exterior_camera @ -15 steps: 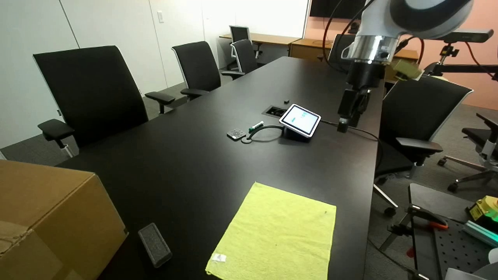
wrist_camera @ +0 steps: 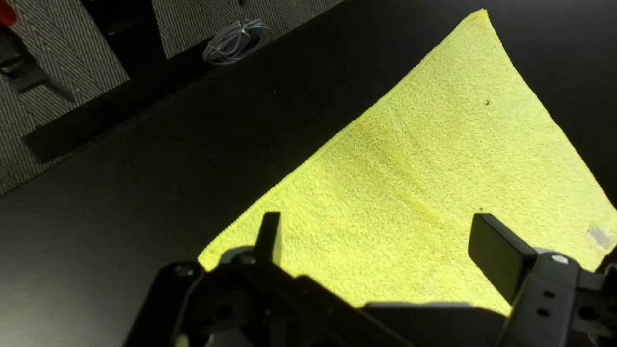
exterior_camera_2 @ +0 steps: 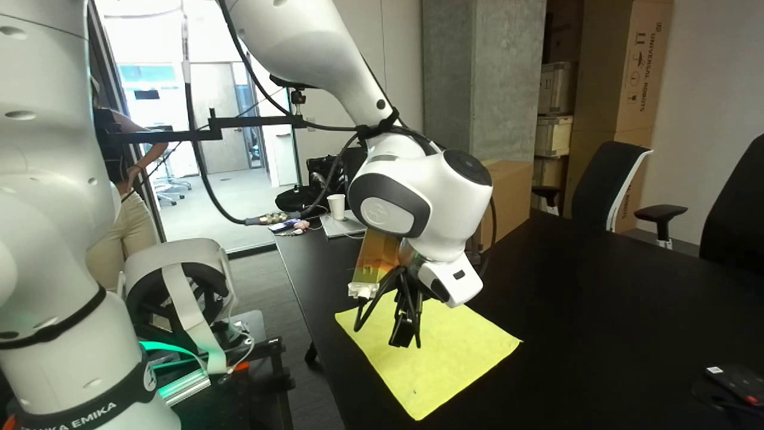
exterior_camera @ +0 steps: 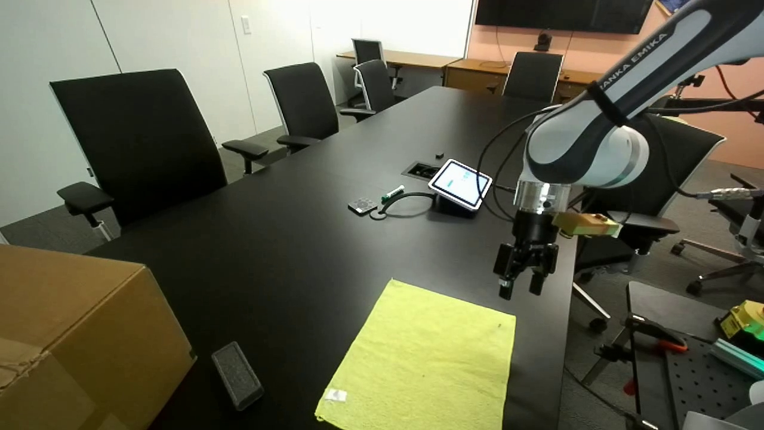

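Observation:
A yellow cloth (exterior_camera: 430, 358) lies spread flat on the black table, with a small white tag near one corner. In the first exterior view my gripper (exterior_camera: 521, 289) hangs above the table by the cloth's far right corner. The second exterior view has the gripper (exterior_camera_2: 406, 344) above the cloth (exterior_camera_2: 444, 358), seen from the other side. In the wrist view the gripper is open, its two fingers wide apart. Between them shows only the cloth (wrist_camera: 405, 185), which lies below and apart from the fingertips.
A cardboard box (exterior_camera: 86, 337) and a dark eraser-like block (exterior_camera: 237, 376) are left of the cloth. Farther back stand a tablet (exterior_camera: 462, 184), a green marker (exterior_camera: 392, 193) and a small dark square item (exterior_camera: 362, 206). The table's edge runs close on the right.
The arm has come down and toward the cloth from higher and farther back, and the gripper has turned so both fingers show. The cloth lies as before.

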